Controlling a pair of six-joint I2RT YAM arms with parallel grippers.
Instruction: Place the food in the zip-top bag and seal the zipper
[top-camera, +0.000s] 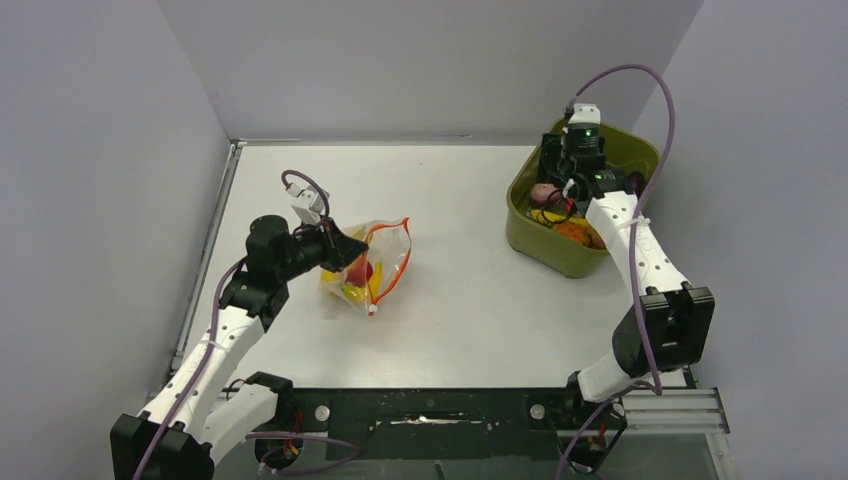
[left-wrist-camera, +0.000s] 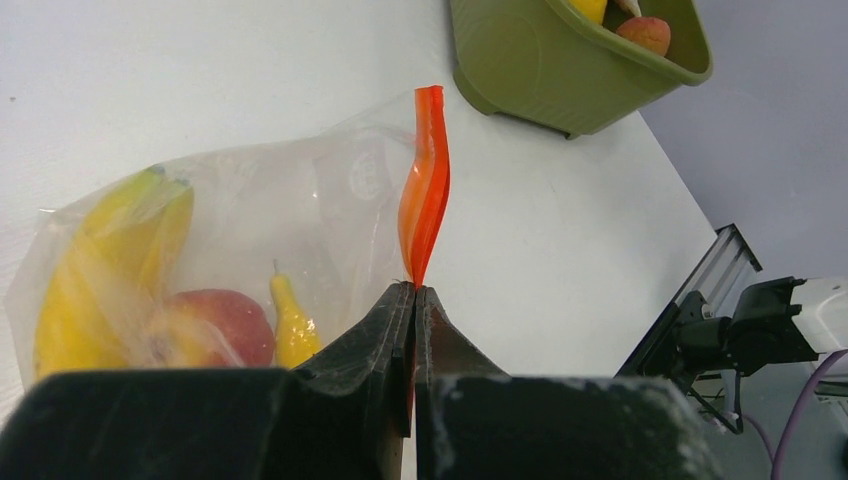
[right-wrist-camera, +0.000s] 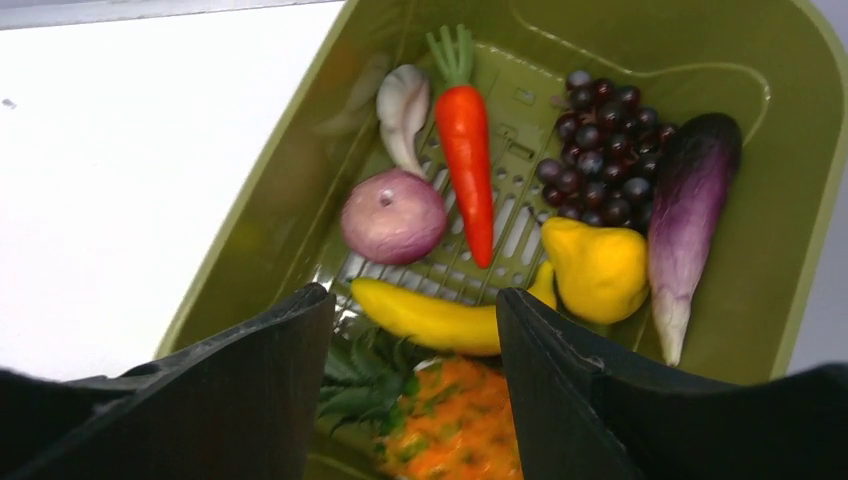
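A clear zip bag (top-camera: 350, 290) with an orange zipper edge (left-wrist-camera: 427, 180) sits on the left of the table, its mouth gaping toward the right. Through its film show yellow bananas (left-wrist-camera: 112, 262), a red-yellow fruit (left-wrist-camera: 215, 327) and a small yellow gourd (left-wrist-camera: 291, 325). My left gripper is shut on the bag's orange rim. Over the green bin (right-wrist-camera: 250, 205) my right gripper stands open, nothing between its fingers. Below it lie a banana (right-wrist-camera: 430, 318), a pineapple (right-wrist-camera: 455, 420), an onion (right-wrist-camera: 393, 218), a carrot (right-wrist-camera: 466, 165) and a yellow pear-shaped fruit (right-wrist-camera: 597, 272).
Also in the bin are garlic (right-wrist-camera: 403, 112), dark grapes (right-wrist-camera: 608, 150) and an eggplant (right-wrist-camera: 692, 220); a peach (left-wrist-camera: 645, 35) shows near its rim. The white table (top-camera: 470, 300) is bare between bag and bin. Walls stand close behind the bin.
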